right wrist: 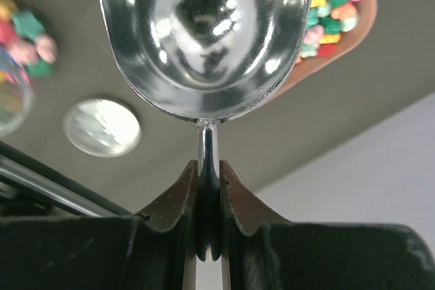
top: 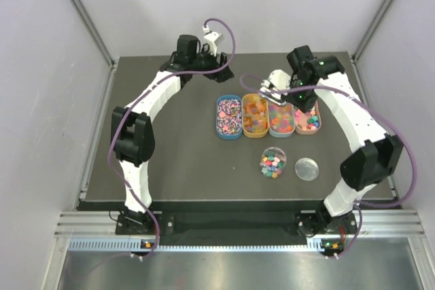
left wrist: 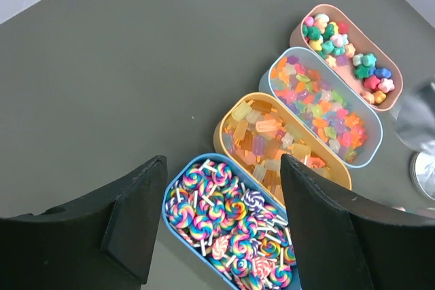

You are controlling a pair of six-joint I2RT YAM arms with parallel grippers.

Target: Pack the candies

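A shiny metal scoop (right wrist: 211,52) has its handle pinched in my right gripper, which is shut on it; its visible bowl is empty. From above, that scoop (top: 274,97) hangs over the bin of translucent candies (top: 281,119). Round clear jar (top: 273,162) at the front holds several star-like candies, and its clear lid (top: 306,169) lies apart to the right. My left gripper is open and empty, high behind the lollipop bin (left wrist: 228,222). Beyond that are the yellow bin of gummies (left wrist: 234,110) and the pink bin of star-like candies (left wrist: 367,28).
The bins stand side by side in a row at mid-table. Bare table (top: 183,161) lies left of the jar. My right forearm (top: 350,117) passes over the right side, partly covering the pink bin.
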